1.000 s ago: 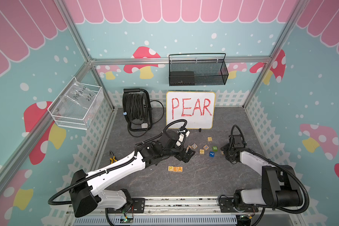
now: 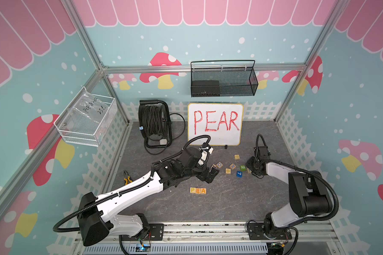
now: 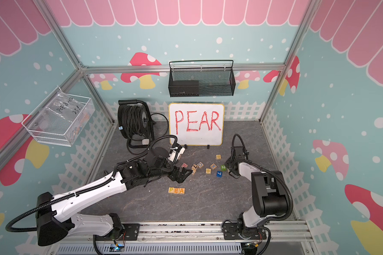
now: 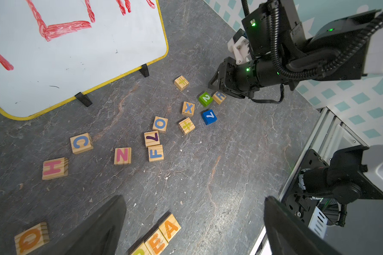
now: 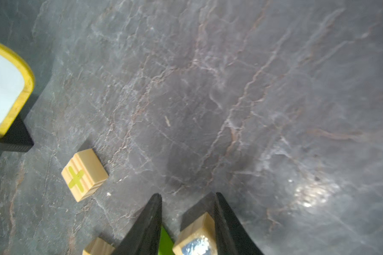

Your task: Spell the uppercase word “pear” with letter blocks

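Three blocks reading P, E and A [image 4: 170,227] form a row at the table's front. An R block [image 4: 219,97] lies beside a green block [image 4: 205,99] on the right. In the right wrist view, the R block [image 5: 197,235] sits low between the fingers of my right gripper. It is close to the right finger, and a gap with the green block [image 5: 165,241] showing lies on its left. My left gripper hangs over the table, its blurred fingers wide apart and nothing between them.
Several other blocks lie mid-table, among them a blue block [image 4: 209,116] near the R block. Behind them stands a whiteboard [image 2: 215,136] reading PEAR. A cable reel [image 2: 155,123] is at the back left. Right of the A block the table is clear.
My right gripper has moved left, close to the green block. The R block glimpsed beside it earlier is now mostly hidden from above. The left arm has barely moved.
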